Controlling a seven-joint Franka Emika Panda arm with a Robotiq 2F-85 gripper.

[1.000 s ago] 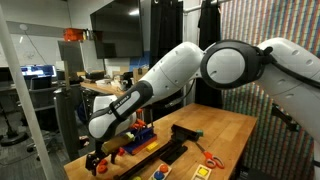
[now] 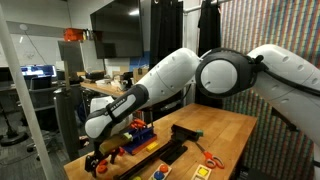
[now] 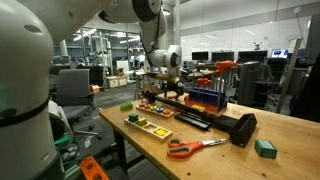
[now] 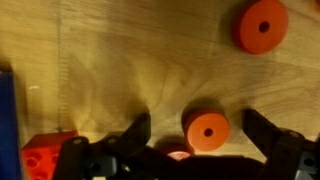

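An orange-red round piece (image 4: 207, 130) with a dark hole in its top sits between the fingers of my gripper in the wrist view. The fingers stand open, with a gap left of the piece and a smaller one on its right. Part of another red round piece (image 4: 178, 152) shows just below it, mostly hidden. Farther up on the wood lies a separate red disc (image 4: 262, 25). A red studded brick (image 4: 45, 158) is at the lower left. In exterior view 1 the gripper (image 2: 101, 158) is low over the table's left end, beside small red pieces.
Wooden trays with coloured pieces (image 3: 150, 125), orange-handled scissors (image 3: 185, 149), a black box (image 3: 240, 130) and a green block (image 3: 264, 149) are on the table. A blue bin (image 2: 145, 137) stands behind the gripper. The table's back right corner is clear.
The arm has shifted slightly left and downward since about a second ago. The table objects look unmoved.
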